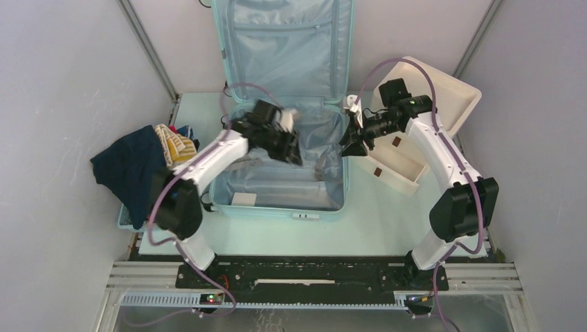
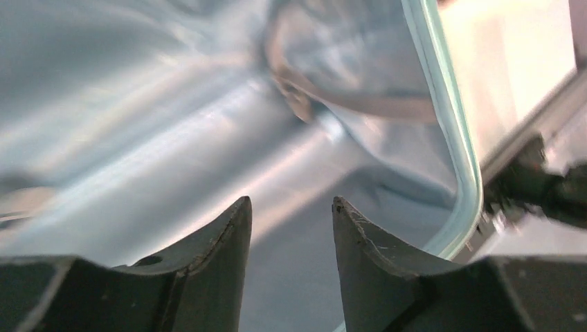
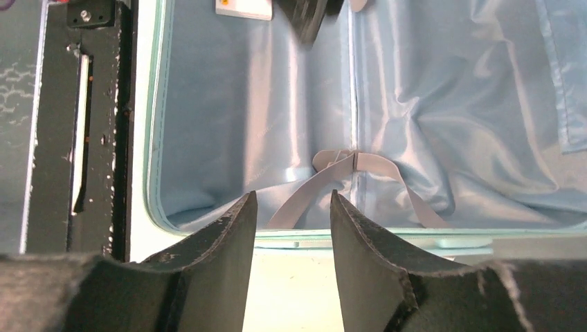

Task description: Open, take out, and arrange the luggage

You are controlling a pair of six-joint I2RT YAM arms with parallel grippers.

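Note:
The light blue suitcase lies open, its lid raised at the back. Its blue lining shows grey straps at one end and a small white piece at the front left corner. My left gripper, blurred from above, is over the suitcase interior, fingers apart with nothing between them. My right gripper hangs over the suitcase's right rim, also open and empty.
A basket piled with folded clothes, a navy one on top, stands at the left. Cream stacked bins stand at the back right. The table's front strip is clear.

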